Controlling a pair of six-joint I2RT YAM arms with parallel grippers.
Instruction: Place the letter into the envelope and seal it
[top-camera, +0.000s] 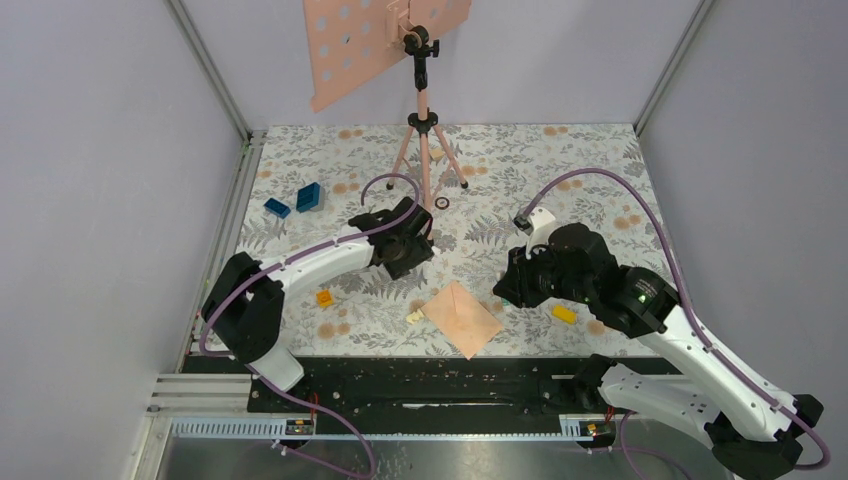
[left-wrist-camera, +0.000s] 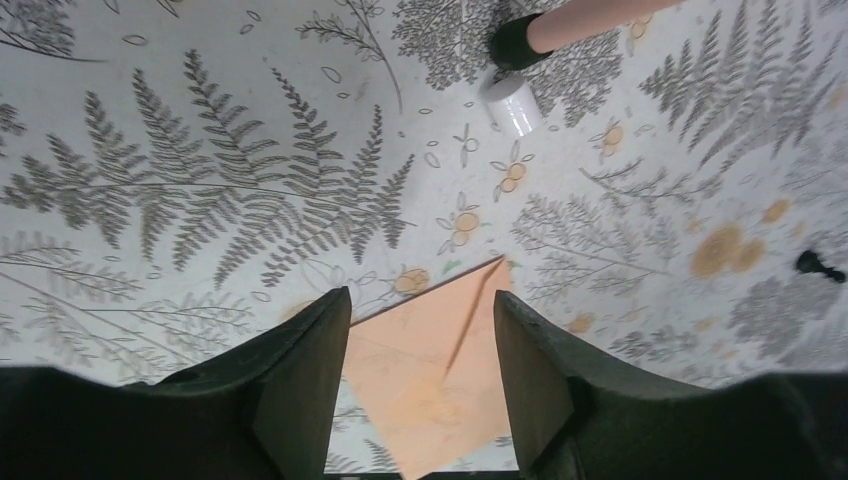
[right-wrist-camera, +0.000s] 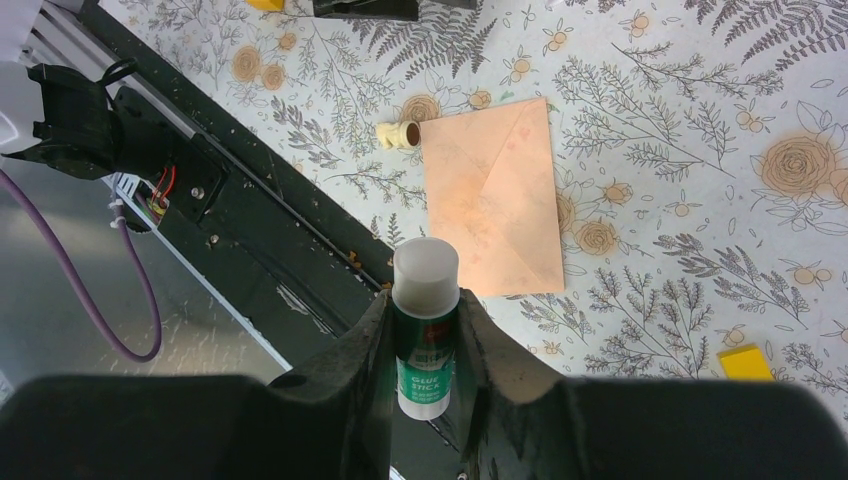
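Observation:
The tan envelope (top-camera: 460, 320) lies on the patterned mat at the front centre, flap lines visible; no separate letter can be made out. My left gripper hangs open above the mat, behind and left of the envelope, with nothing between its fingers. My right gripper is shut on an upright glue stick (right-wrist-camera: 424, 376), held right of the envelope in the top view. In the left wrist view, a small white cylinder (left-wrist-camera: 514, 108) lies near a tripod foot, above the envelope.
A small cream object (top-camera: 414, 316) lies beside the envelope's left corner. A yellow block (top-camera: 563, 313), an orange block (top-camera: 324, 298) and blue containers (top-camera: 309, 197) sit around the mat. A pink tripod (top-camera: 423, 160) stands at the back.

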